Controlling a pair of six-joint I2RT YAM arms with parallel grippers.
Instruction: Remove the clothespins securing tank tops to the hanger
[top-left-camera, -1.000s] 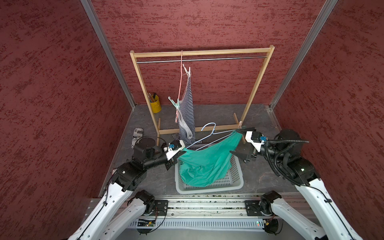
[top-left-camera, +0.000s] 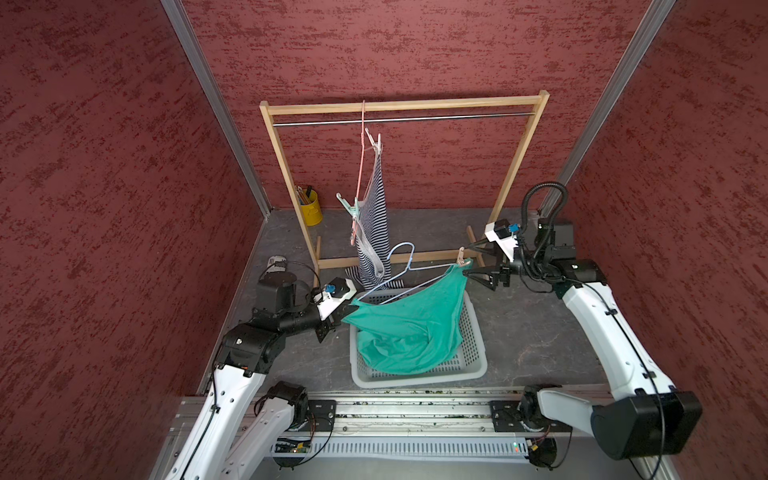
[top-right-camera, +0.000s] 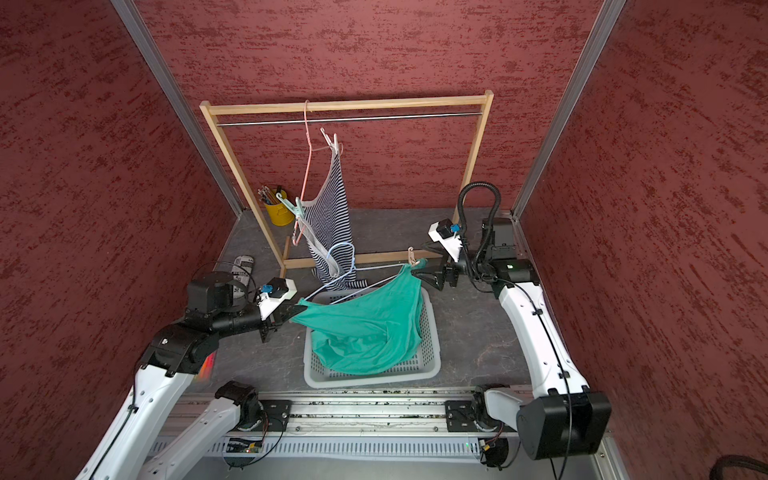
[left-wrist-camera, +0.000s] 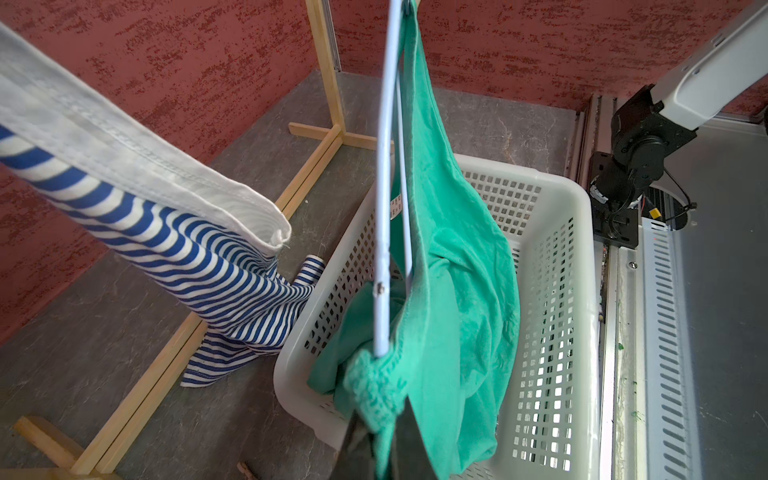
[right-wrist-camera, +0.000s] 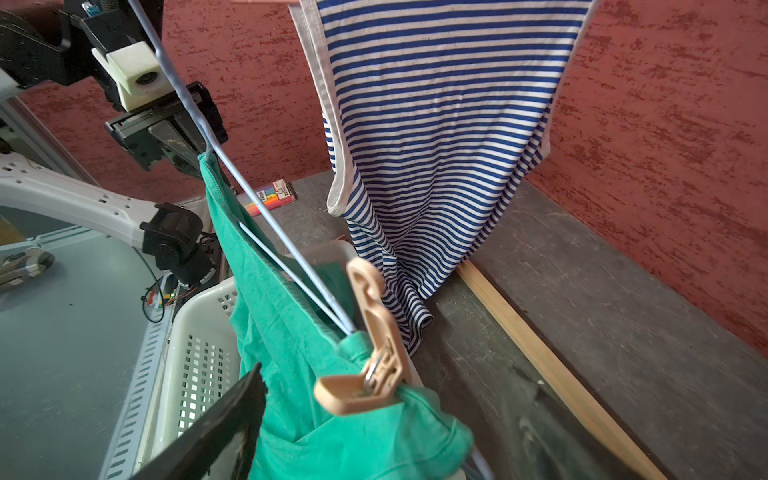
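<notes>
A teal tank top (top-left-camera: 408, 328) stretches over the basket on a pale blue hanger (right-wrist-camera: 272, 220). My left gripper is shut on its bunched end. At the other end a beige clothespin (right-wrist-camera: 372, 344) clips the fabric to the hanger; my open right gripper straddles that end, fingers apart from the pin. A striped tank top (top-left-camera: 372, 216) hangs from a pink hanger on the rack, with pins (top-left-camera: 348, 204) at its corners.
The grey-white basket (top-left-camera: 480, 360) sits below, before the wooden rack (top-left-camera: 400, 104). A yellow cup (top-left-camera: 312, 212) with pins stands at back left. The right part of the floor is clear.
My right arm has swung toward the back, its gripper now around the clothespin end. The left gripper and teal top have shifted slightly left.
</notes>
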